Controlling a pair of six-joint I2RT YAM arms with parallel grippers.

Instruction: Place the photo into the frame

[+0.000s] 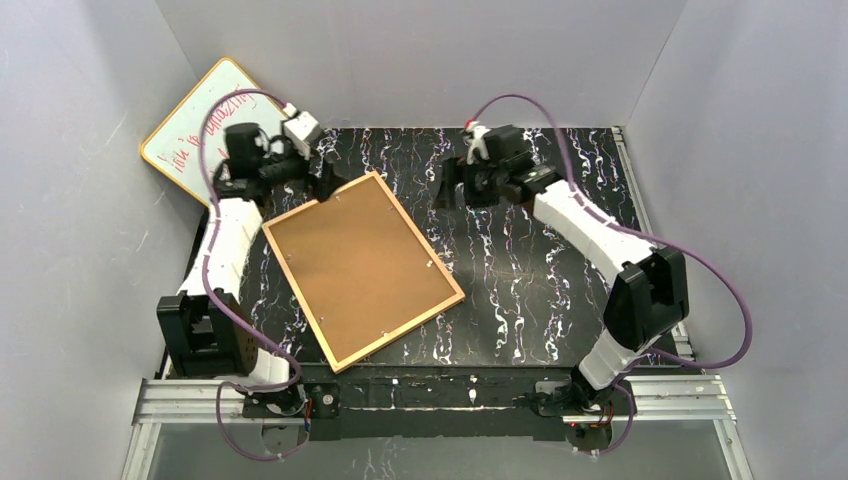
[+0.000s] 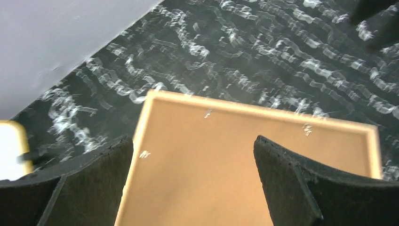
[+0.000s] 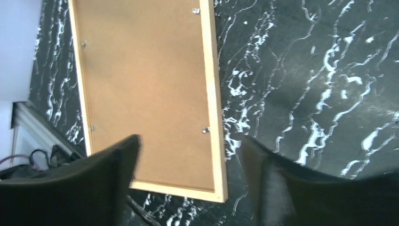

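The picture frame [image 1: 365, 265] lies back side up on the marble table, turned at a slant, its wooden rim around a brown backing board [image 3: 146, 84]. Small metal tabs [image 3: 206, 130] sit along the inner edges. Above the frame's far left part hovers my left gripper [image 1: 322, 182]; in the left wrist view its two fingers [image 2: 291, 188] stand wide apart with nothing between. To the right of the frame, above bare table, hangs my right gripper [image 1: 450, 190], blurred. Its fingers [image 3: 277, 188] are apart and empty. I see no photo in any view.
A whiteboard [image 1: 205, 130] with red writing leans at the back left corner, close behind the left arm. Grey walls enclose the back and sides. The marble table [image 1: 520, 290] is bare on the right.
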